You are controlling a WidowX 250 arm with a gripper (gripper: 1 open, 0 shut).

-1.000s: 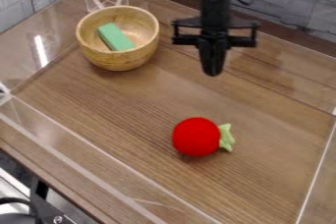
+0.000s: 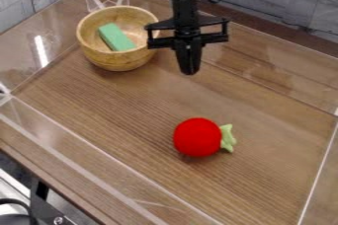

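Observation:
My black gripper (image 2: 191,69) hangs over the upper middle of the wooden table, just right of a yellow bowl (image 2: 122,63); it is shut, with nothing visible between its fingers. In the bowl lies a green block (image 2: 115,37). A red round object (image 2: 197,136) with a pale green piece (image 2: 226,138) at its right sits in the lower middle of the table.
The far right of the table (image 2: 278,101) and its lower left are clear. A white wall edge runs along the back, and black cables (image 2: 14,209) show at the bottom left corner.
My gripper has moved left, toward the bowl, from right of centre. The bowl and the red object have stayed where they were.

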